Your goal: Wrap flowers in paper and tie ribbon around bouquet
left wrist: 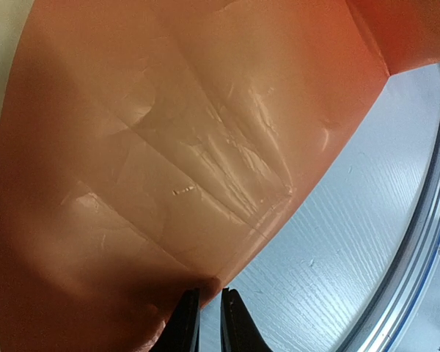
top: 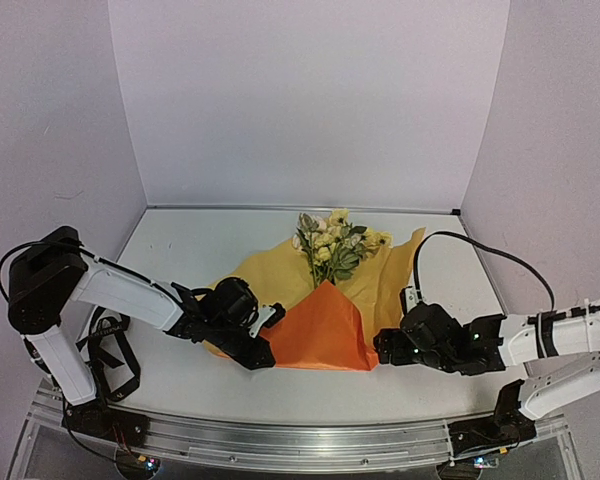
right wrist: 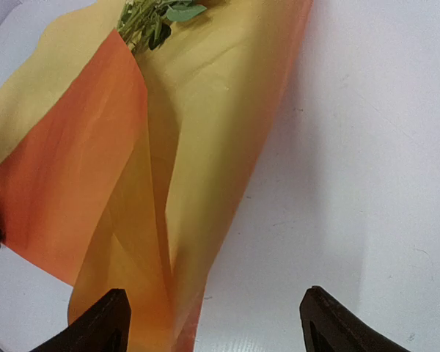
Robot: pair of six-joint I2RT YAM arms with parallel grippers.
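The bouquet of pale yellow flowers (top: 332, 240) lies on a large wrapping sheet (top: 265, 275), yellow inside and orange outside. Its stems run under an orange flap (top: 325, 330) folded up from the front. My left gripper is low at the front left edge of this flap. Its fingers stand close together with a narrow gap, and I cannot tell whether they grip the paper. At the sheet's right side, my right gripper is wide open. The curled right side of the paper (right wrist: 213, 191) reaches down between its fingers, touching neither visibly.
A black strap or cable bundle (top: 115, 360) lies at the left by the arm base. A metal rail (top: 300, 440) runs along the front edge. The white table is clear at the back left and on the right.
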